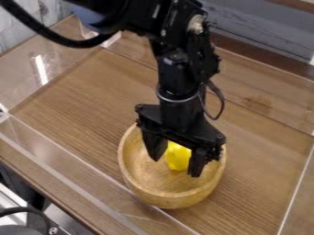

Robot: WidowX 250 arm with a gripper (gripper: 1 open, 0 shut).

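Observation:
A yellow object [178, 158] lies inside a round tan bowl [160, 191] at the lower middle of the camera view. My black gripper [175, 162] is over the bowl and reaches down into it, open, with its fingers on either side of the yellow object. The gripper partly hides the object; I cannot tell whether the fingers touch it.
The wooden table [86, 110] is clear to the left and right of the bowl. Transparent edging runs along the left side. A cable and dark items sit at the lower left corner.

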